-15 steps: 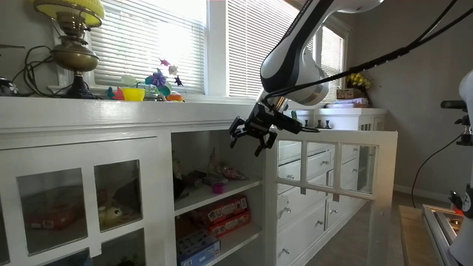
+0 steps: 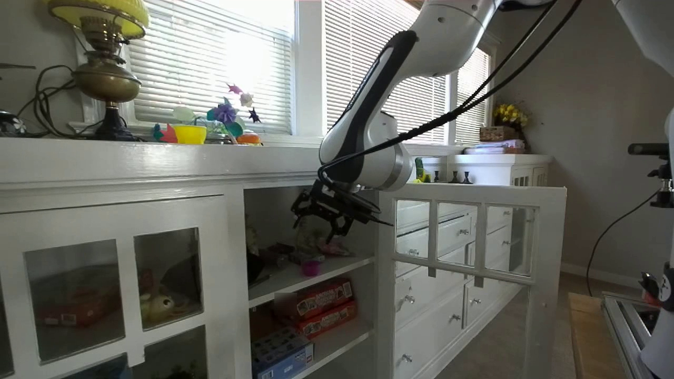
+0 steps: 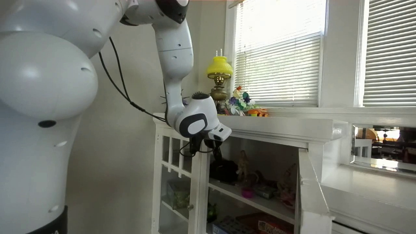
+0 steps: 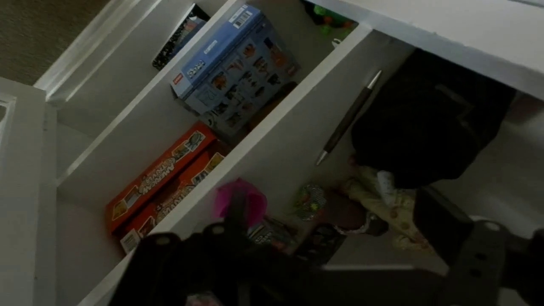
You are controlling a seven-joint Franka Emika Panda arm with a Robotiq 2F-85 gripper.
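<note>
My gripper (image 2: 316, 228) is open at the mouth of the white cabinet, above the upper shelf (image 2: 316, 275), with nothing between its fingers. On that shelf, the wrist view shows a pink cup (image 4: 250, 204) near the front edge, partly covered by one finger. A dark pen with silver ends (image 4: 348, 118) lies beside a black cloth-like bundle (image 4: 433, 117). Behind the fingers are a patterned round item (image 4: 309, 202) and a pale doll-like figure (image 4: 375, 188). The gripper's dark body hides part of the shelf.
The lower shelf holds red boxes (image 4: 160, 178) and a blue box (image 4: 237, 71). An open cabinet door (image 2: 548, 252) stands to the right, and a closed glazed door (image 2: 218, 278) to the left. The countertop (image 2: 158, 158) overhangs the opening and carries a brass lamp (image 2: 106, 82).
The arm has come down and to the left in exterior view 1, bringing the open gripper closer to the upper shelf. The shelf's contents look unmoved.
</note>
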